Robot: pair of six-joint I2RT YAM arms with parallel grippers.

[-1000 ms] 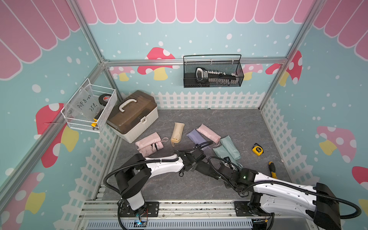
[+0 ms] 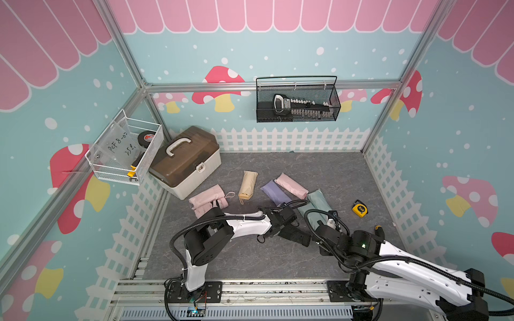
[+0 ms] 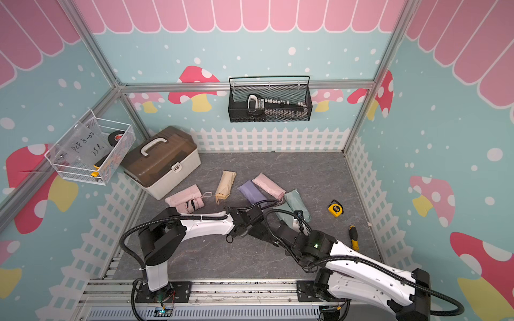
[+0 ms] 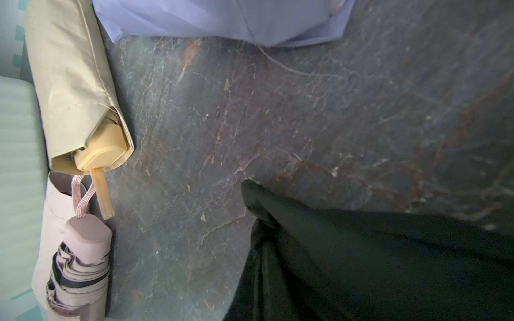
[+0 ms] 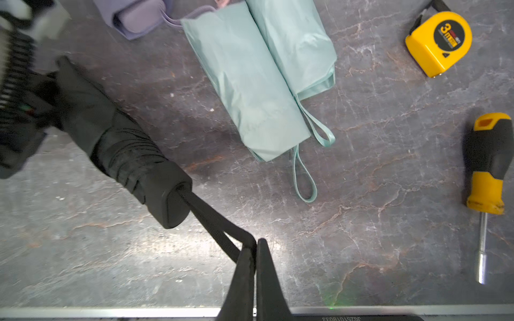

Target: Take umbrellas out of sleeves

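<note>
A black folded umbrella lies diagonally below the arms, black fabric over its far end. My left gripper is shut on that black fabric at the far end. My right gripper is shut on the black wrist strap at the handle end, which is stretched toward it. Beside them lie mint umbrellas in sleeves, a lavender one, a pink one, a cream one with its handle at the sleeve mouth, and a pink umbrella next to a pink sleeve.
A lidded toolbox stands at the back left under a white wire basket. A black mesh basket hangs on the back wall. A tape measure and screwdriver lie at the right. The back-right floor is clear.
My left arm has moved rightward over the black umbrella. My right arm has shifted right, with the black umbrella moving slightly toward the lower right.
</note>
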